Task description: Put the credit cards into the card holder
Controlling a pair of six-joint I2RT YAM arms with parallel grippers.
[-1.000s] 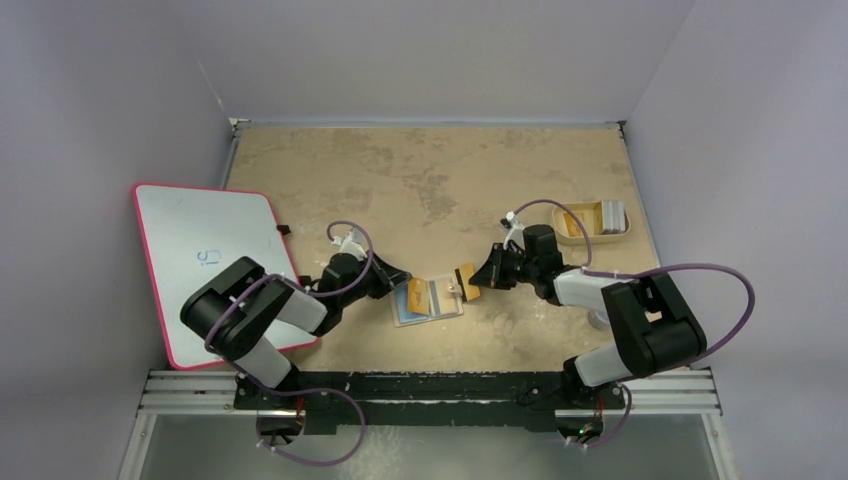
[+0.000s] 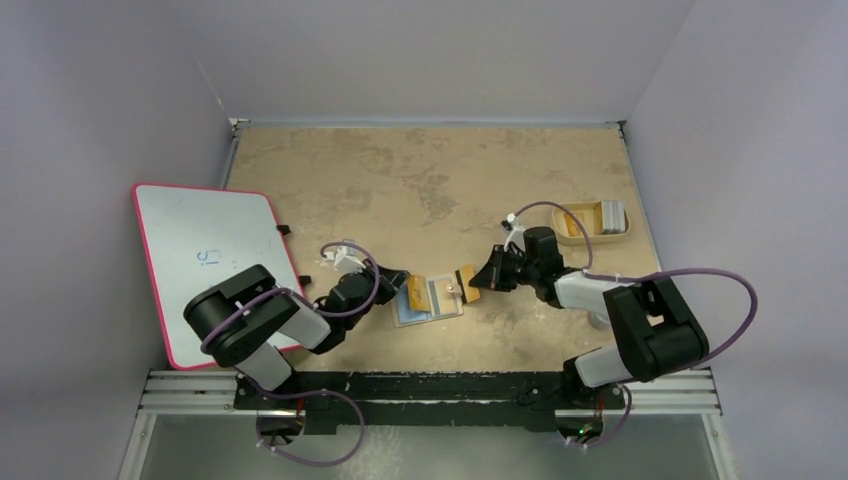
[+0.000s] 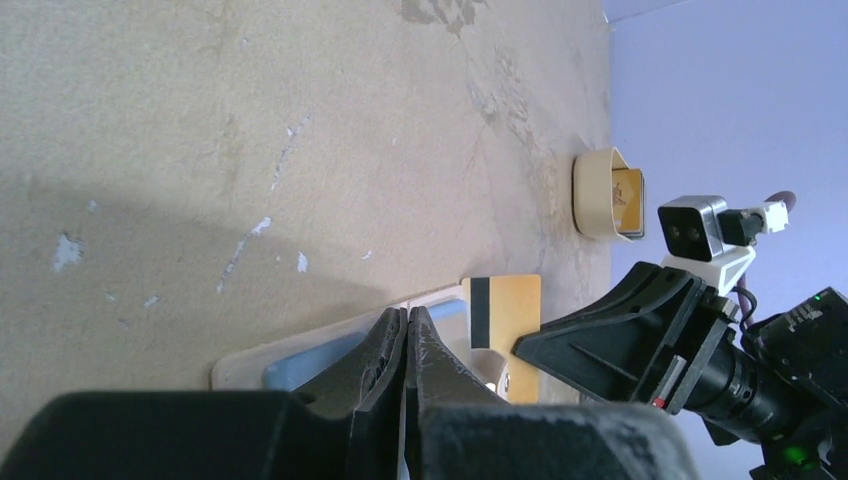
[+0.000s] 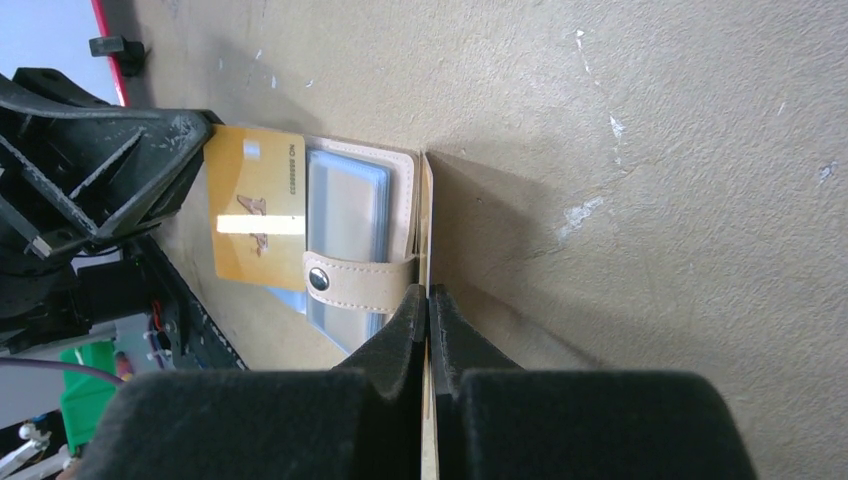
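The open beige card holder [image 2: 438, 312] lies at the front centre of the table, its clear sleeves [image 4: 345, 205] and snap strap [image 4: 360, 285] showing in the right wrist view. Over its left part is a gold card [image 4: 255, 205], pinched at a corner by my shut left gripper [image 2: 408, 275]. In the left wrist view that card is mostly hidden between the fingers. Another gold card with a black stripe [image 3: 512, 325] stands at the holder's right edge. My right gripper is shut on it, and the card appears edge-on there.
A cream box [image 2: 590, 238] with more cards stands at the right side of the table. On the left lies a whiteboard [image 2: 215, 270] with a pink rim. Behind the holder, the tabletop [image 2: 420, 190] is clear.
The left gripper and its gold card have shifted slightly over the holder. The right arm and its card look almost still.
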